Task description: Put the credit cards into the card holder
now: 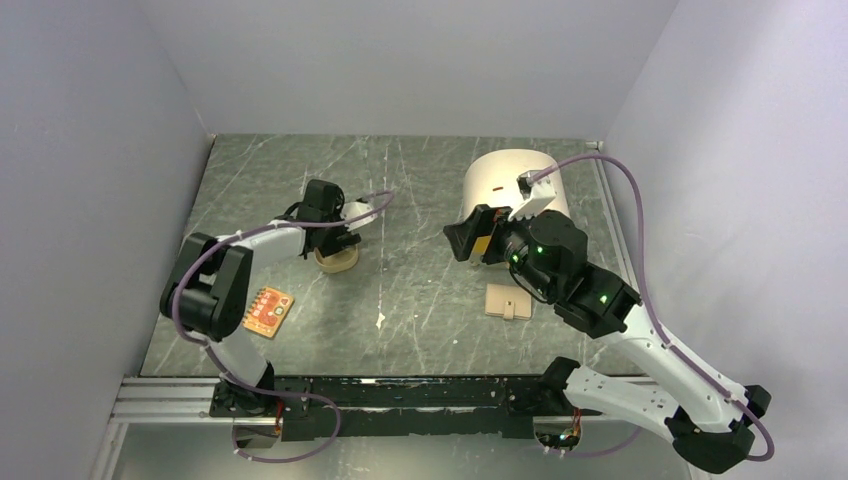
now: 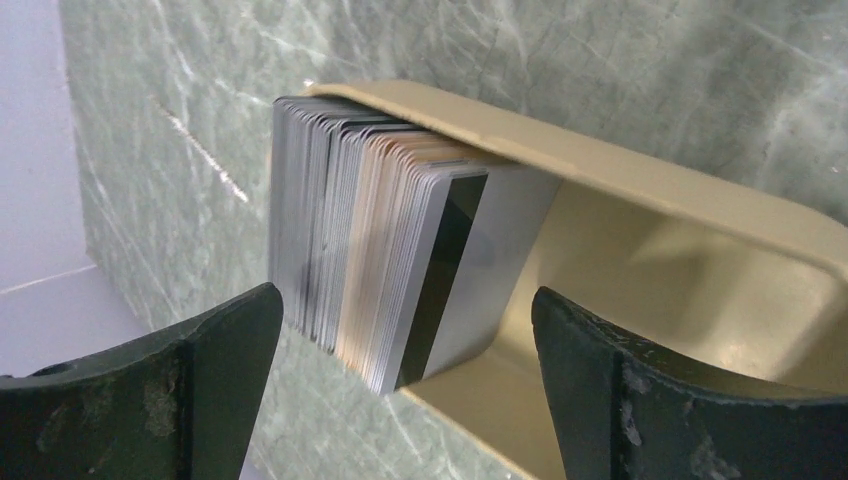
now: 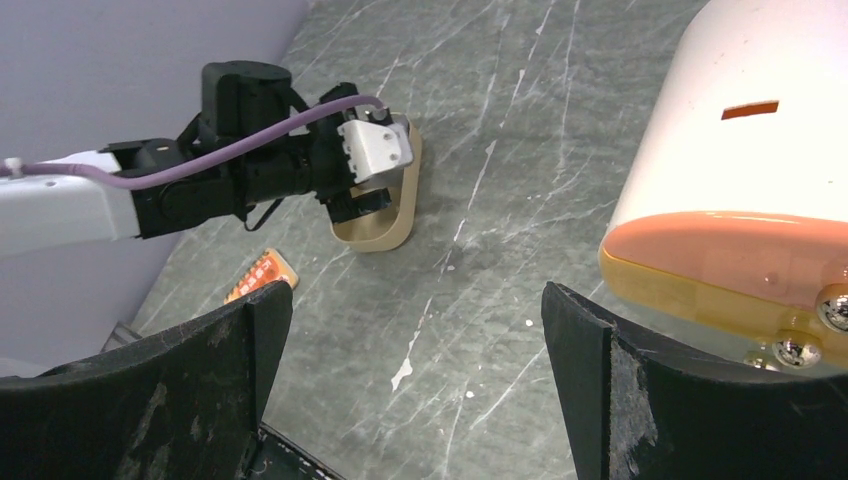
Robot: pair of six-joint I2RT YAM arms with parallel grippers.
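A stack of credit cards stands on edge at one end of an oval beige box. In the left wrist view, a silver-grey card with a black stripe faces the box's empty part. My left gripper is open over the stack, its fingers apart on either side and holding nothing. A closed beige wallet with a snap strap, apparently the card holder, lies flat at the table's right. My right gripper is open and empty above the table, left of and beyond the wallet in the top view.
A white rounded bin with an amber front stands at the back right, close to my right gripper. An orange notebook lies at the front left. The middle of the table is clear.
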